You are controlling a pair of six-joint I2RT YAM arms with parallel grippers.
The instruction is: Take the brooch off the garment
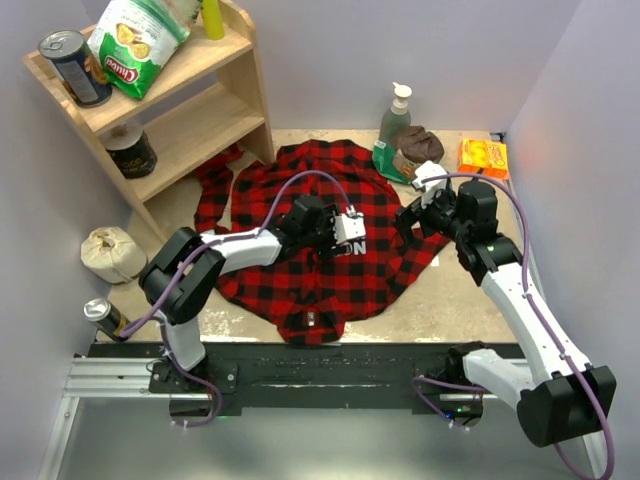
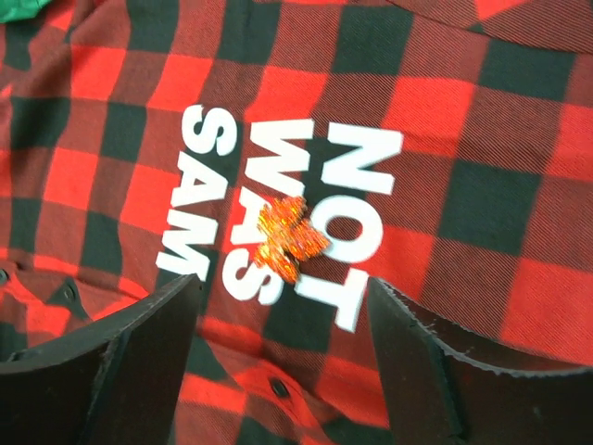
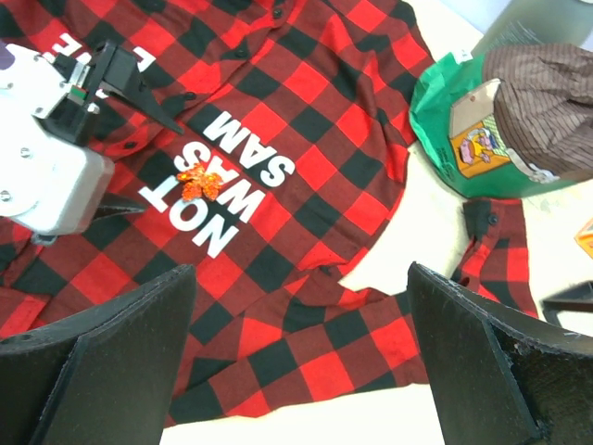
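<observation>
The red-and-black checked garment (image 1: 260,215) lies spread on the table, with white lettering on it. An orange, glittery, leaf-like brooch sits over the lettering; the right wrist view also shows the brooch (image 3: 199,182). From the top, the left arm covers it. My left gripper is open above the garment, its fingers (image 2: 167,338) apart on either side of the brooch's line, nothing between them. My right gripper stands wide open and empty over the garment's sleeve side.
A wooden shelf (image 1: 195,165) with cans and a snack bag stands at the back left. Behind the garment are a pump bottle (image 1: 396,118), a green-and-brown bag (image 1: 418,147) and an orange box (image 1: 483,157). Bare table shows at the front right.
</observation>
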